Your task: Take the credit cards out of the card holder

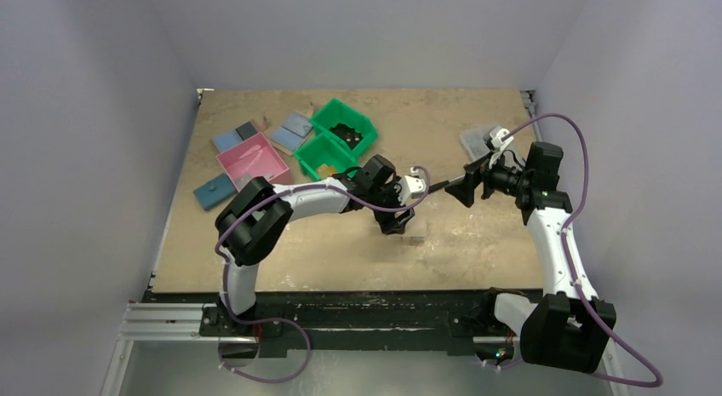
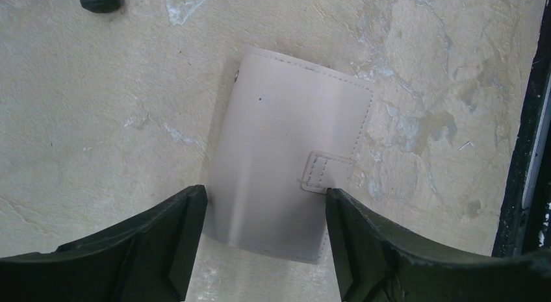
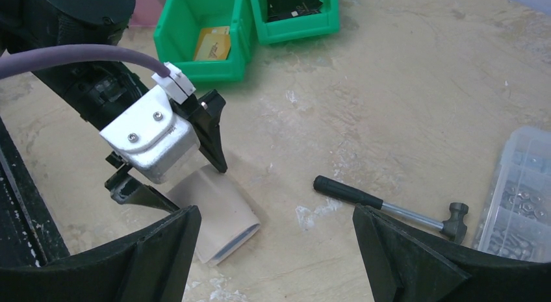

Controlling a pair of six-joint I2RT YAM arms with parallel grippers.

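Observation:
A pale grey-pink card holder, with stitched edges and a small tab, lies flat on the table; in the right wrist view the same holder (image 3: 221, 217) is partly hidden. My left gripper hovers right over it, fingers apart on either side of its near half; whether they touch it I cannot tell. No cards show outside the holder. My right gripper stands open off to the right, nothing between its fingers.
A hammer (image 3: 347, 193) and a clear parts box (image 3: 520, 185) lie at the right. Green bins (image 1: 345, 115), a pink bin (image 1: 251, 166) and several wallets are at the back left. The table's front edge is dark.

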